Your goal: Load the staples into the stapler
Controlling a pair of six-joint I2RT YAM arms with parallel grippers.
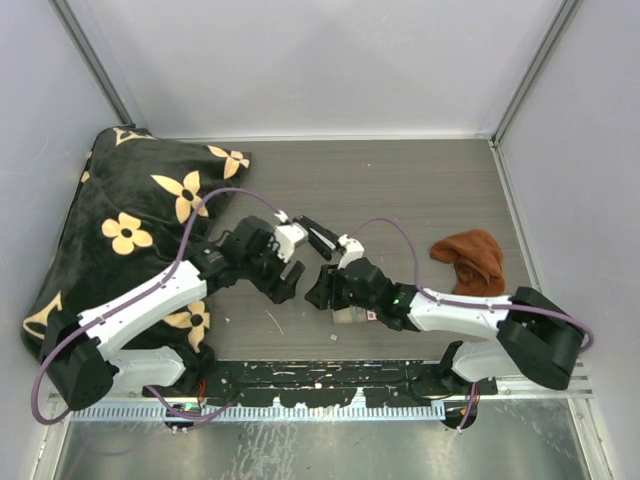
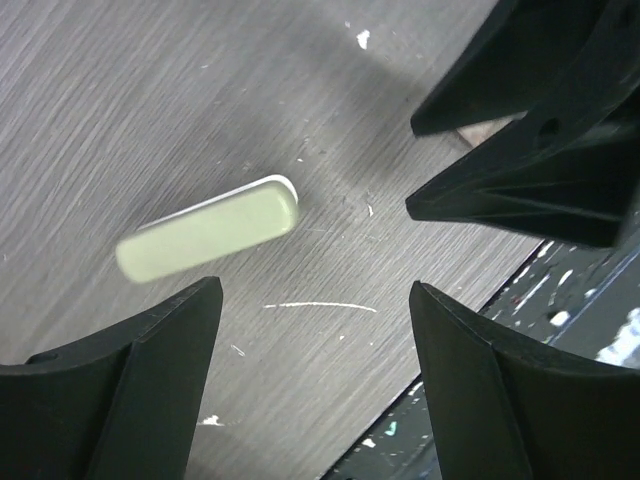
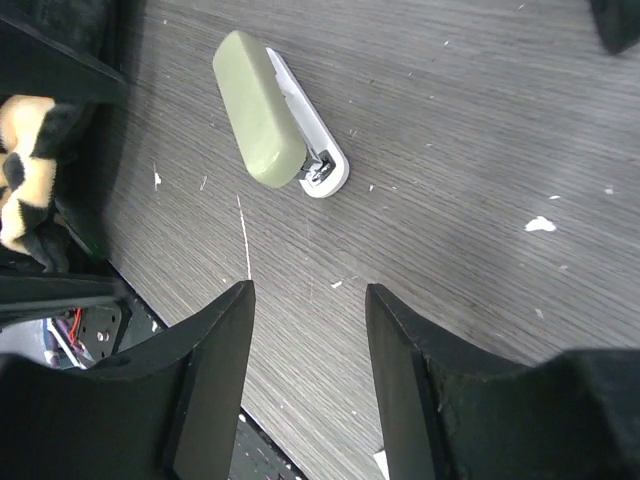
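Observation:
The small stapler, with its pale green top (image 2: 210, 232) and white base (image 3: 308, 125), lies on the table, its top down over the base. In the top view it is hidden beneath my left arm. My left gripper is above it, fingers apart and nothing between them. My right gripper is also open and empty, close to the left one and to the right of the stapler. A bit of metal (image 3: 318, 166) shows at the stapler's end. I cannot make out loose staples.
A black elongated object (image 1: 318, 238) lies just behind the grippers. Partly under the right arm is a pale box (image 1: 350, 315). A brown cloth (image 1: 475, 262) rests at right, a flowered dark blanket (image 1: 140, 215) at left. The table's back is clear.

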